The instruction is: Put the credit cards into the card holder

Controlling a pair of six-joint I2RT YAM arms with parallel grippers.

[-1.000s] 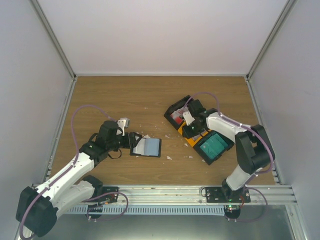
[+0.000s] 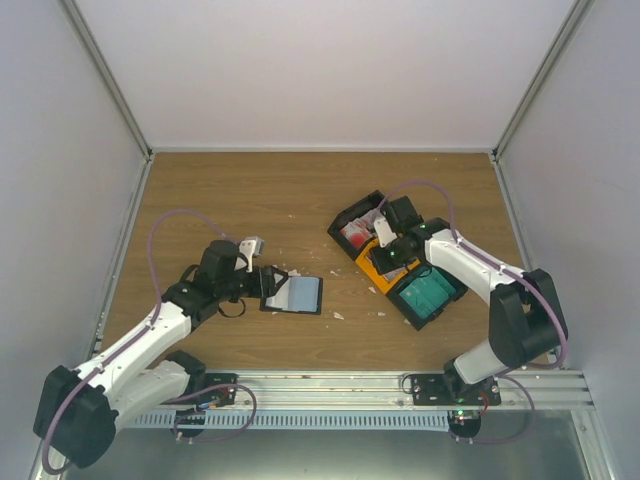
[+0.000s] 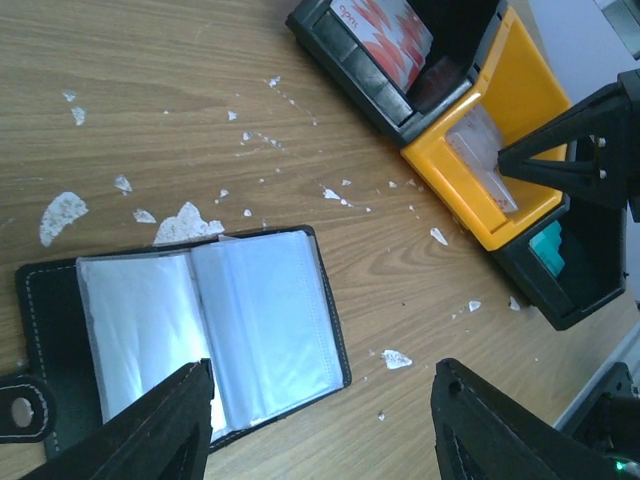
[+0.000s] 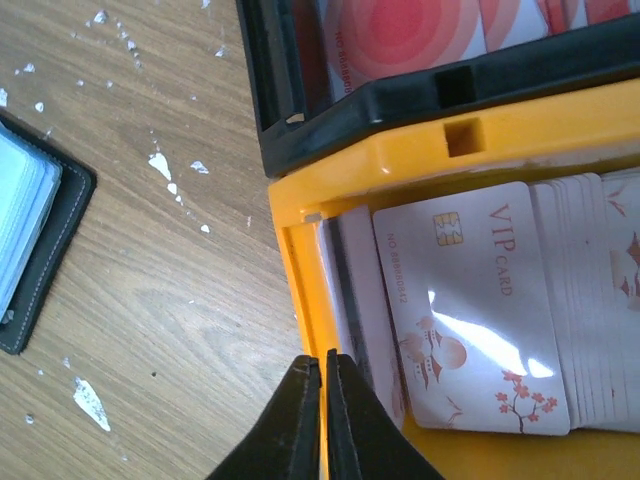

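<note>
White VIP credit cards point(image 4: 470, 290) lie in the yellow box, most of them fanned to the right. One card with a dark stripe point(image 4: 358, 300) leans against the box's left wall, apart from the pile. My right gripper is shut above that wall, its fingertips together with nothing between them; the striped card is outside them, just to the right. The card holder point(image 3: 270, 330) lies spread on the table, black-edged with clear sleeves. Over its near side stands my left gripper, open and empty.
The yellow box point(image 3: 455, 190) sits between a black box of red-patterned cards point(image 3: 385, 35) and a black box of green cards point(image 2: 427, 292). White flecks point(image 3: 185, 222) dot the wooden table. Bare table separates the holder from the boxes.
The right gripper has gone from open, astride the striped card, to shut beside it, and has risen. Its fingers missed the striped card as they closed, and came up empty. That card stays in the yellow box.
</note>
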